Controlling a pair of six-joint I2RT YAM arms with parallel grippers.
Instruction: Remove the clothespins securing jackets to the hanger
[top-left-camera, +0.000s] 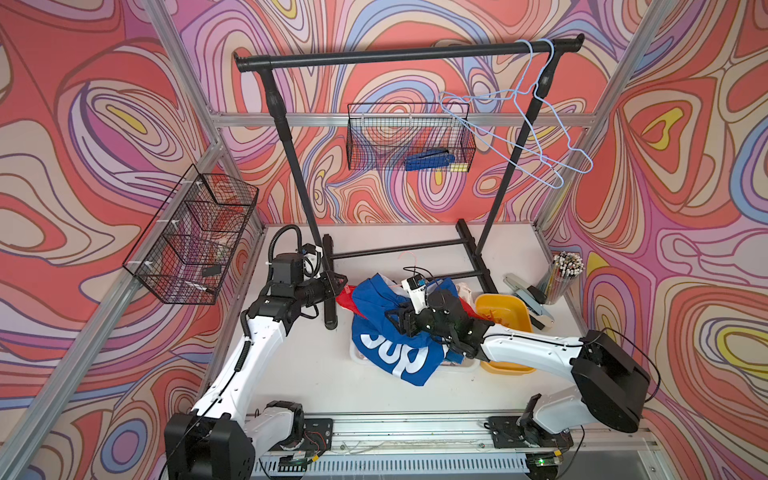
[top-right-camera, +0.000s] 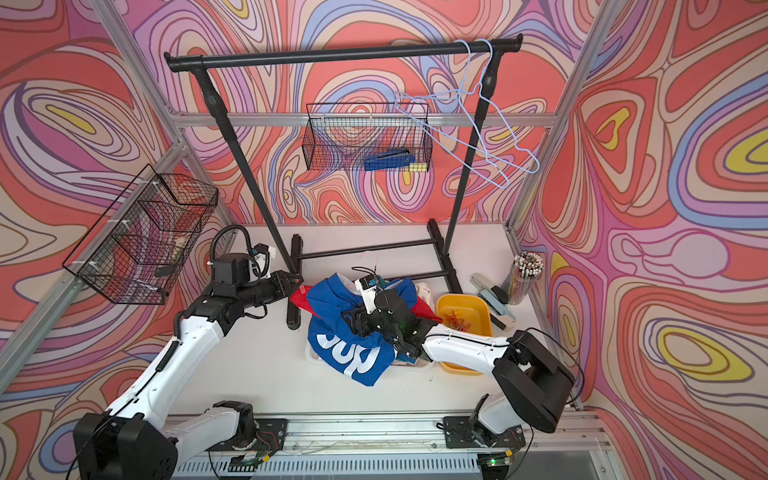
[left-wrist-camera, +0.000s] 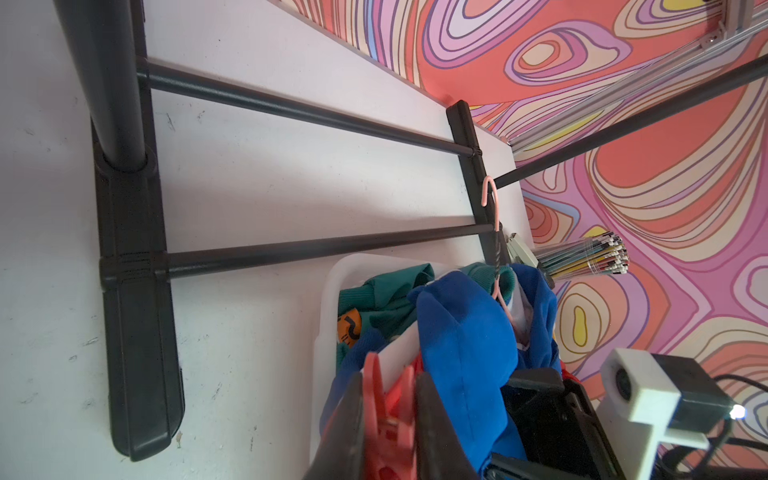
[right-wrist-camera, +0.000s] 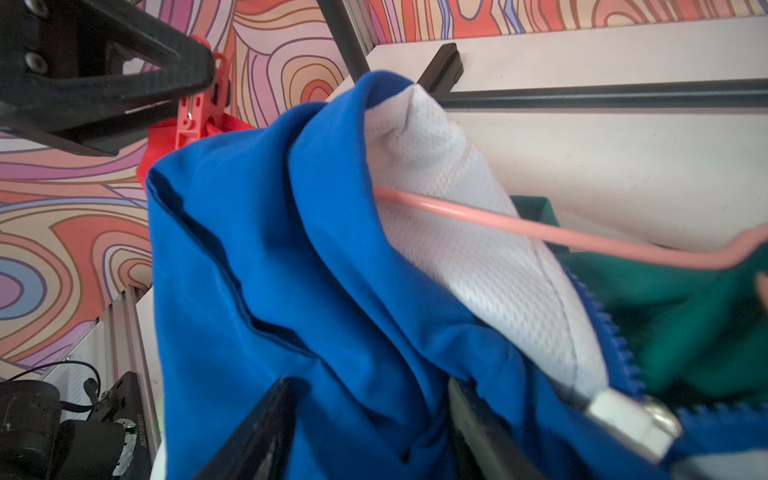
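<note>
A blue jacket (top-left-camera: 392, 352) with white lettering and a red part (top-left-camera: 347, 299) lies over a white bin, on a pink hanger (right-wrist-camera: 512, 226). At its left shoulder, my left gripper is shut on a red clothespin (right-wrist-camera: 200, 112). The pin's lower end meets the red and blue cloth; whether it still bites the fabric cannot be seen. My right gripper is over the middle of the jacket, its fingers (right-wrist-camera: 268, 428) apart, with blue folds between them. Their tips are lost in the cloth.
The white bin (left-wrist-camera: 321, 376) under the jacket holds green clothing (left-wrist-camera: 384, 292). To the right stands a yellow tray (top-left-camera: 524, 308) with red pieces inside. Behind is a black rack (top-left-camera: 408, 57) with light-blue hangers (top-left-camera: 520, 148). The table's left front is clear.
</note>
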